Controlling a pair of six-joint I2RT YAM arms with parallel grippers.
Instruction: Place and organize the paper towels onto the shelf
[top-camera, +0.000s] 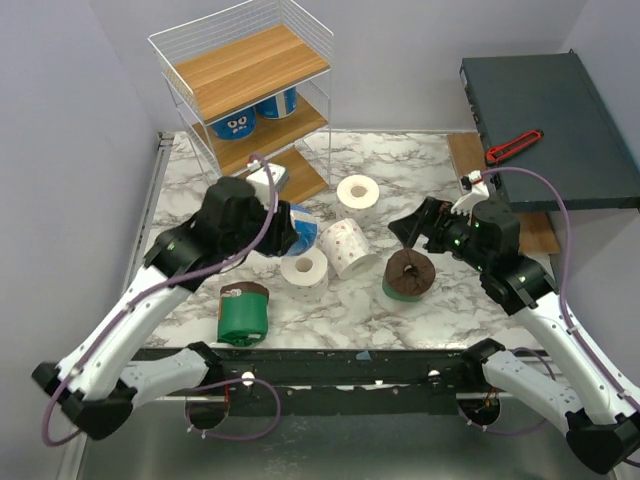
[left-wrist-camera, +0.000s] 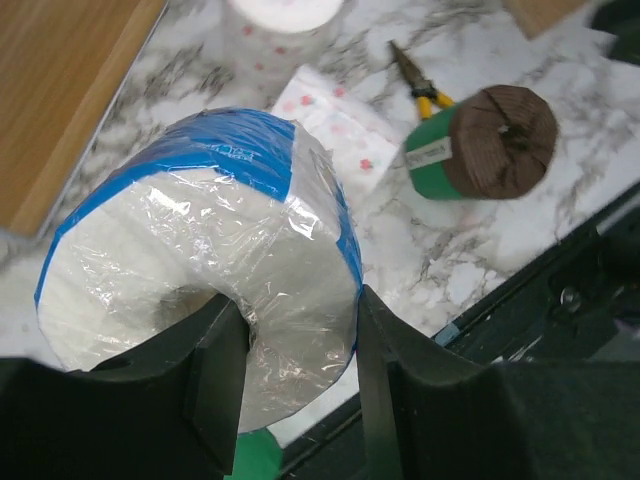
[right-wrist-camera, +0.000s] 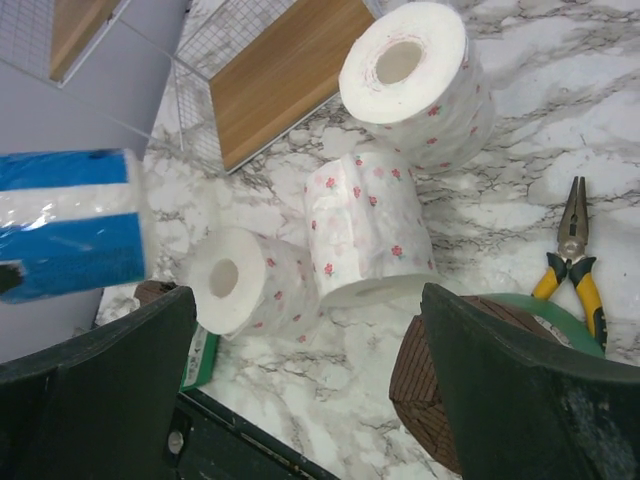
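My left gripper is shut on a plastic-wrapped blue and white roll, held at the lower right of the shelf rack. Two blue packs stand on the middle shelf. Three floral rolls sit on the marble table: one upright at the back, one lying, one in front. My right gripper stands open above a brown-topped green roll, nothing between its fingers.
Another green roll lies front left. Pliers lie near the brown-topped roll. A dark board with a red cutter is at back right.
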